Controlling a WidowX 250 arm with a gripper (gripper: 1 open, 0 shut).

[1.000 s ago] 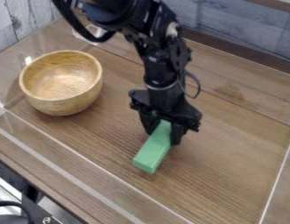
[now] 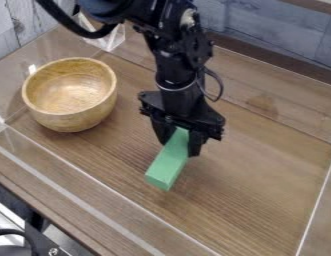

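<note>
The black robot gripper (image 2: 179, 128) reaches down over the middle of the wooden table. Below it a green elongated object (image 2: 167, 161) stands tilted, its top hidden by the gripper's fingers; whether they are closed on it is hard to tell. A wooden bowl (image 2: 72, 92) sits at the left.
Bare table (image 2: 255, 190) surrounds the green object to the right and front. A white object (image 2: 106, 33) stands at the back left. A wall runs along the back right, and the table's edge shows at the lower left.
The gripper and the green object have moved up in the view, toward the back of the table, over the last second.
</note>
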